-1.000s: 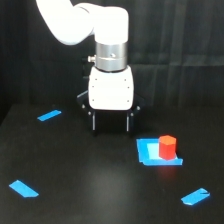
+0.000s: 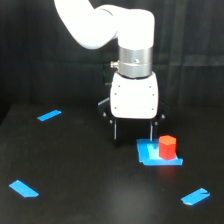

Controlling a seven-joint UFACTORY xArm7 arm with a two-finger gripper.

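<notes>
A red block [image 2: 167,147] stands on the right part of a blue patch [image 2: 147,154] on the dark table. The patch also shows a pale area beside the block. My gripper [image 2: 134,133] is open, its two thin dark fingers spread wide and pointing down, with nothing visible between them. It hangs to the upper left of the block in the camera view, and the right finger appears close to the block. How high the fingertips are above the table I cannot tell.
Strips of blue tape lie on the table: one at the far left [image 2: 49,115], another at the near left [image 2: 23,188], and a third at the near right [image 2: 195,197]. A dark curtain [image 2: 40,50] hangs behind. The rest of the tabletop is clear.
My arm and gripper have shifted right and a little nearer or lower, toward the red block. The fingers are still open, and the block and blue patch have not moved.
</notes>
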